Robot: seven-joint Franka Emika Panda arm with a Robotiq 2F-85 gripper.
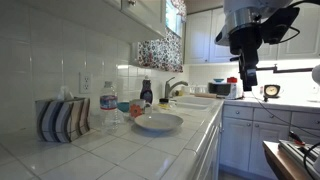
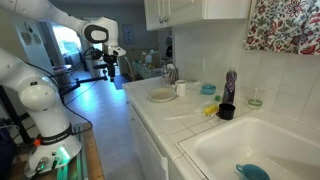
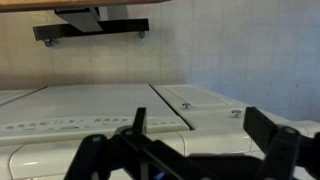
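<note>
My gripper stands open in the wrist view, its two fingers wide apart with nothing between them. Below it are white cabinet fronts [image 3: 85, 105] and a pale floor. In exterior view 1 the gripper [image 1: 247, 84] hangs in the air to the right of the counter, clear of everything on it. A white plate [image 1: 158, 122] lies on the tiled counter, with a clear bottle [image 1: 109, 105] and a tissue box [image 1: 62, 119] to its left. Exterior view 2 shows the arm [image 2: 102, 35] raised at the far left, away from the plate [image 2: 161, 95].
Behind the plate stand a dark-labelled bottle [image 1: 146, 92] and cups. Further along are the faucet [image 1: 173, 85] and sink [image 2: 235, 130], with a teal item [image 2: 252, 172] in the basin. A dark cup [image 2: 226, 111] stands near the sink. Bare counter lies in front of the plate.
</note>
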